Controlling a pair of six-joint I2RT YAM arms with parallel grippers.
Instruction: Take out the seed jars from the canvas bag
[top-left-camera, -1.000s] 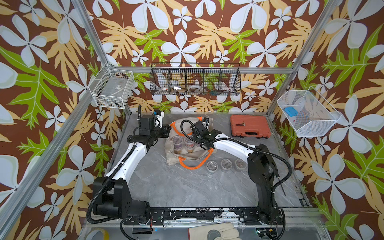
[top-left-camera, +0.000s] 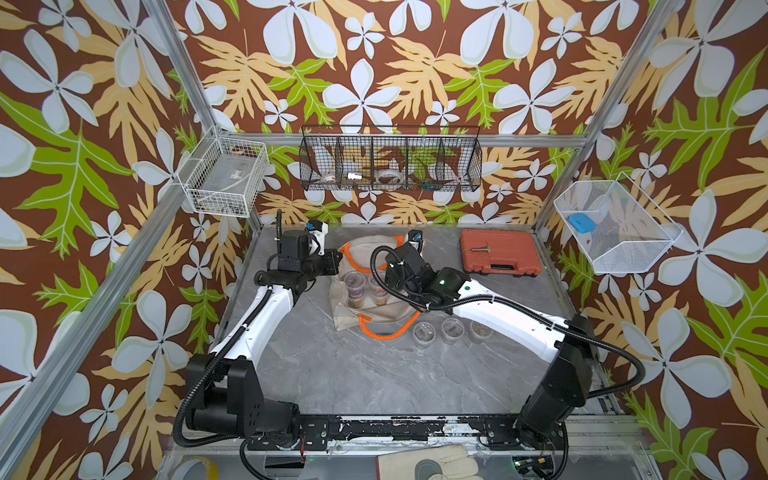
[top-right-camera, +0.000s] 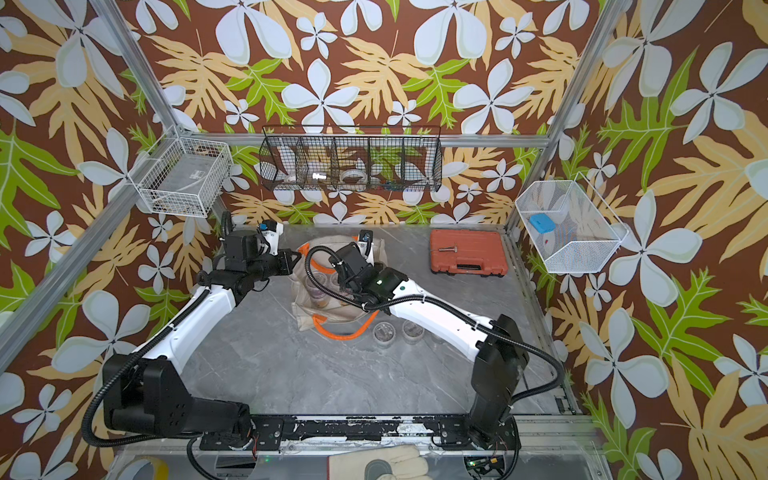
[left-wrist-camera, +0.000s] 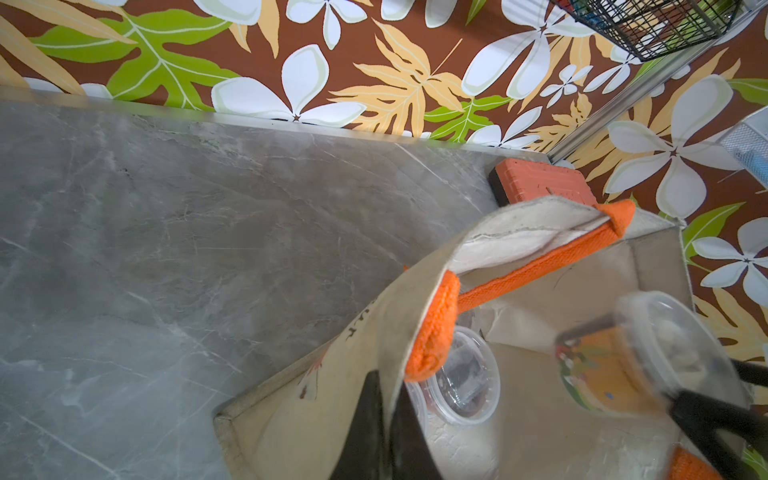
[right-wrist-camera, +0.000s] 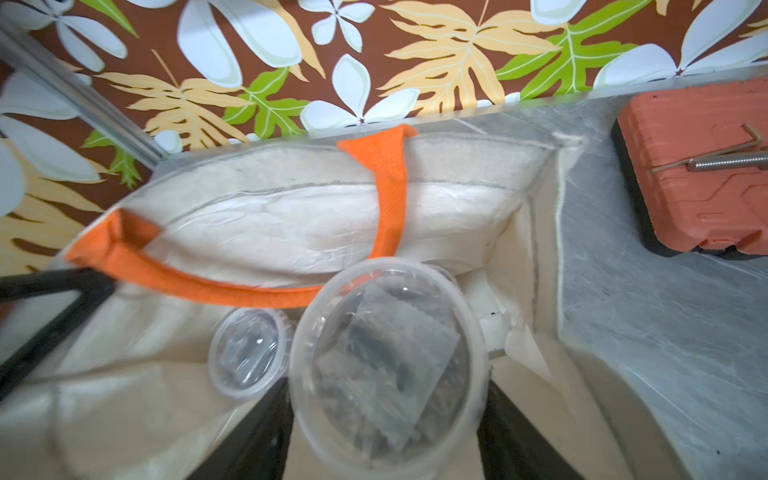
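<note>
The beige canvas bag (top-left-camera: 344, 318) with orange handles lies open on the table. At its left side, my left gripper is shut on the cloth edge. Over the bag's opening, my right gripper is shut on a clear lidded seed jar (right-wrist-camera: 384, 352) with packets showing through its lid. In the left wrist view this held jar (left-wrist-camera: 608, 360) is tilted and blurred, with orange contents. Other seed jars are still inside the bag, partly behind the raised cloth. Several seed jars (top-left-camera: 453, 329) stand on the table right of the bag.
A red case (top-left-camera: 501, 253) with a metal tool on top lies at the back right. Wire baskets (top-left-camera: 390, 164) hang on the back and side walls. The front of the table is clear.
My right arm has shifted, its elbow swinging outward to the right and its gripper moving slightly right. The left arm stays where it was, at the bag's edge.
</note>
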